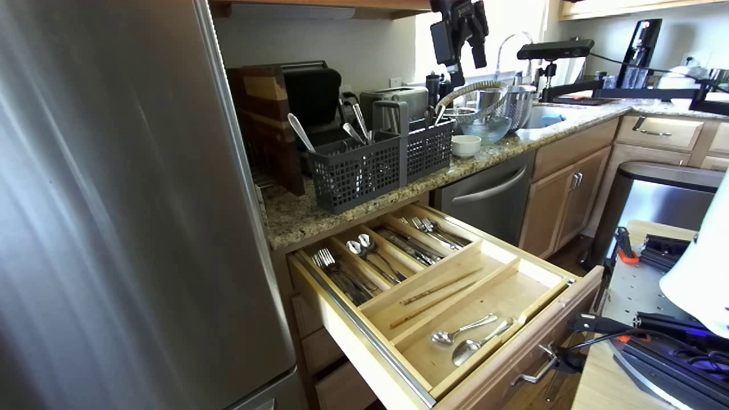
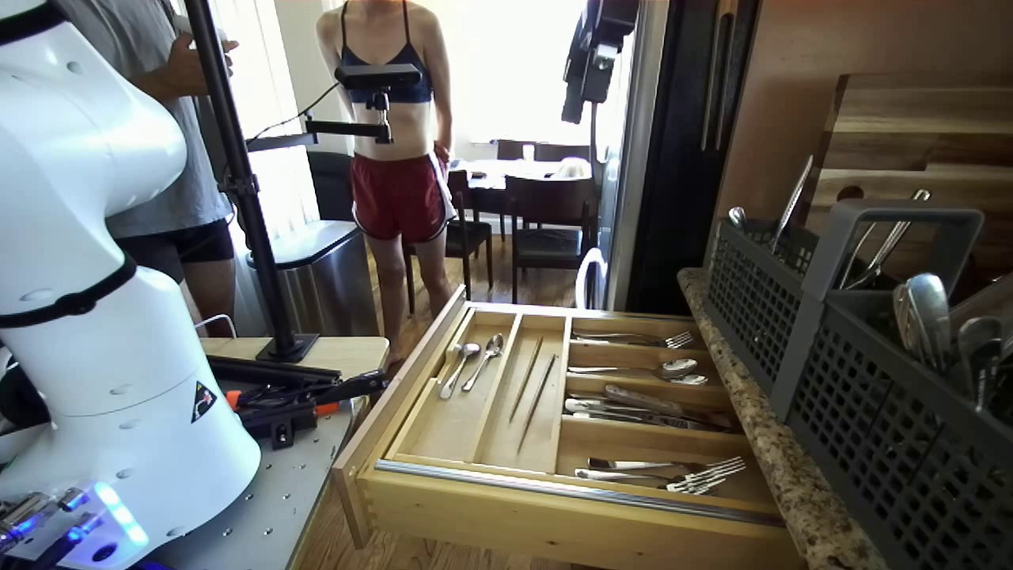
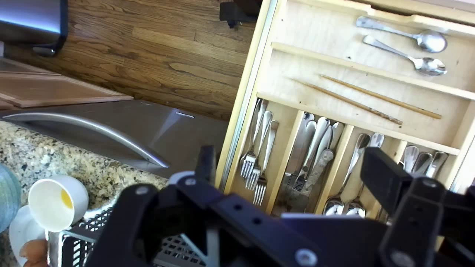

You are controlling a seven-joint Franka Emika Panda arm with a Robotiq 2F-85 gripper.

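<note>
My gripper [image 1: 467,68] hangs open high above the counter, with nothing between its fingers. In the wrist view its dark fingers [image 3: 384,178] frame part of the pulled-out wooden drawer [image 1: 363,352], well below. Forks [image 2: 707,475], knives [image 3: 317,147] and spoons [image 1: 365,242] lie sorted in its rear compartments. Two chopsticks [image 3: 356,99] share a long middle slot. The front slot contains two loose spoons [image 1: 467,349]. A grey cutlery basket [image 1: 359,172] stands on the counter behind the drawer, with several utensils sticking up from it.
A white bowl [image 1: 465,146] and a glass bowl [image 1: 487,128] stand right of the basket. The fridge [image 1: 136,205] flanks the drawer's left in exterior view 1. Two people stand beyond the drawer in exterior view 2. Air above the drawer is clear.
</note>
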